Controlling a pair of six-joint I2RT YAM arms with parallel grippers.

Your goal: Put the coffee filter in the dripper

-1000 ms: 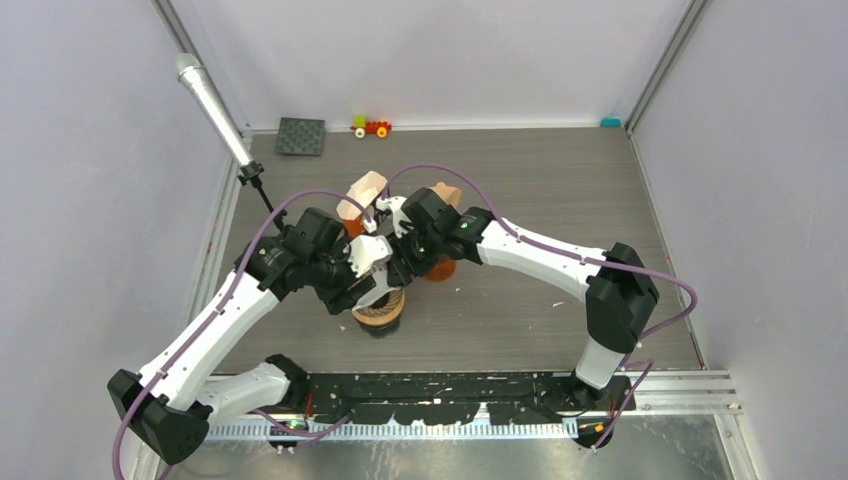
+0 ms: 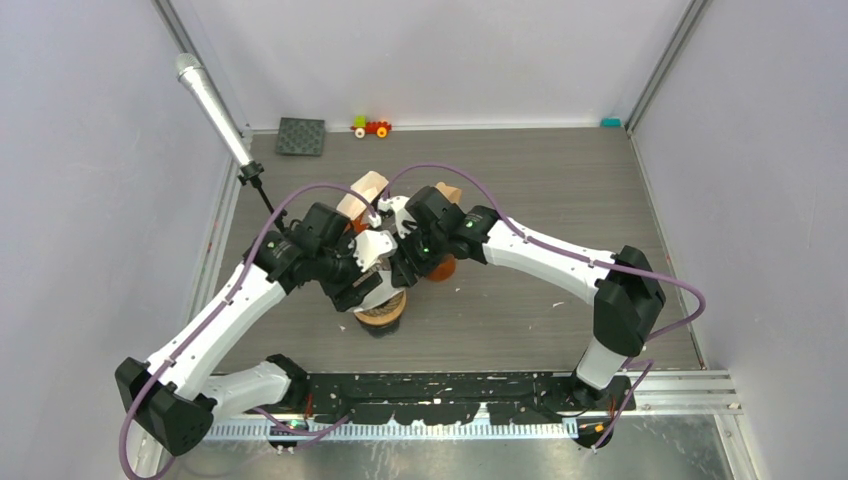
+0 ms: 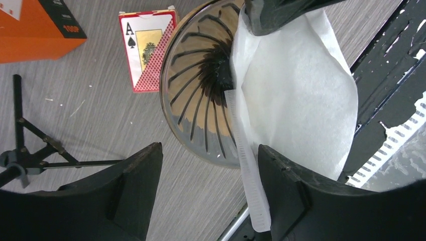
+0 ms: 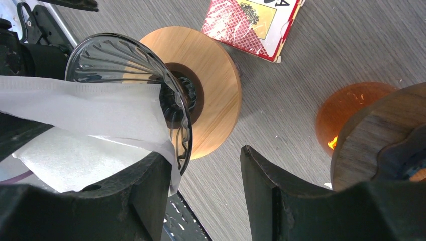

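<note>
A glass ribbed dripper [image 3: 191, 100] with a wooden collar [image 4: 216, 100] stands on the table near the front. A white paper filter [image 3: 301, 95] lies across it, hanging over its side. In the left wrist view my left gripper is part open over the dripper's edge, the filter's crimped strip beside its right finger. In the right wrist view my right gripper is part open, a corner of the filter at its left finger. Whether either finger grips the paper is not clear.
A playing-card box [image 3: 145, 45] lies beside the dripper, with an orange box [image 3: 50, 30] nearby. An amber vessel [image 4: 341, 105] and dark wooden piece [image 4: 361, 150] are to the right. A black stand [image 3: 40, 155] is at the left. The rear table is mostly clear.
In the top view my left arm has shifted slightly right and toward the back; the right arm has moved slightly right since a second ago. The filter shifts slightly with them.
</note>
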